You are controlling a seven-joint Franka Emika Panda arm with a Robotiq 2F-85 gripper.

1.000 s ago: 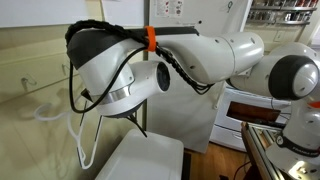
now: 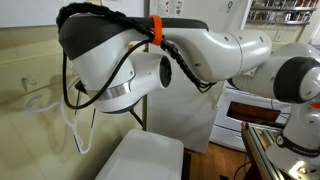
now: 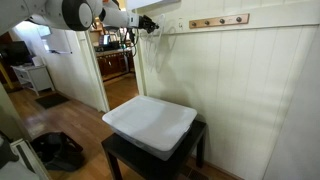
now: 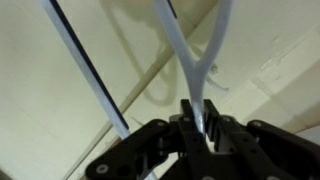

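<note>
A white hanger (image 4: pixel 195 75) runs up from between the dark fingers of my gripper, which is shut on it. Also in the wrist view, a long pale bar with a dark edge (image 4: pixel 88 68) crosses the left side; it looks like part of the same hanger. In exterior view 1 the white hanger (image 2: pixel 72 125) hangs below the arm close to the cream wall, its curved end pointing left, while the arm hides the gripper. Exterior view 2 has the gripper (image 3: pixel 149 25) high up near the wall, small and hard to make out.
A wooden peg rail (image 3: pixel 220 20) is fixed on the wall to the right of the gripper. A small wall hook (image 2: pixel 30 83) shows left of the hanger. Below, a white lidded bin (image 3: pixel 150 121) stands on a black table (image 3: pixel 135 158).
The arm and hanger have shifted upward in exterior view 1, bringing the hanger's curved end nearer the wall hook. The hanger's slant has changed slightly.
</note>
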